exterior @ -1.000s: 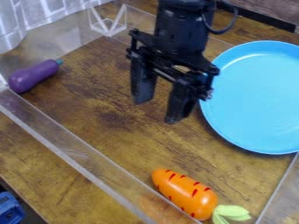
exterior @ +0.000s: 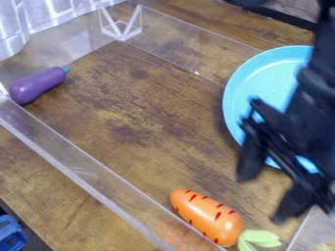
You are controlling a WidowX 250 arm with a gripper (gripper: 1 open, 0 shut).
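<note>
My dark gripper point(exterior: 275, 176) is blurred at the right, over the lower part of a light blue plate point(exterior: 246, 88) and the wood beside it; whether it is open or shut is unclear. An orange toy carrot point(exterior: 210, 216) with green leaves lies at the bottom, below and left of the gripper. A purple toy eggplant point(exterior: 39, 85) lies at the far left.
Clear plastic walls point(exterior: 72, 167) edge the wooden surface point(exterior: 131, 118) on the left, back and lower right. A blue object point(exterior: 8, 233) sits outside at the lower left. The middle of the wood is free.
My gripper has moved down and to the right, nearer the carrot, and now blurs and covers more of the plate. The carrot and eggplant have not moved.
</note>
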